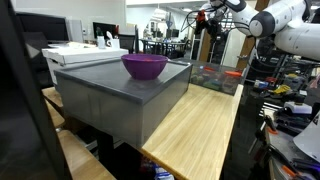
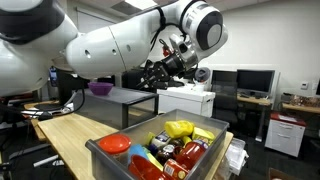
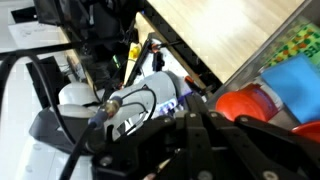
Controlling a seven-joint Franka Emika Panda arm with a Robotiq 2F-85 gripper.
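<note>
My gripper hangs above the far side of a grey bin in exterior view 2. It looks shut, with nothing showing between its fingers. In exterior view 1 it is small and dark at the top, far from the purple bowl. That bowl sits on a grey ledge. Bright things fill the bin: a round red item, a yellow one and several others. From the wrist, the red item lies close by, beside a green patterned packet.
A bare wooden table top stretches between the ledge and the bin. Monitors and other desk gear stand in the background. Cables and a light-coloured device show in the wrist view.
</note>
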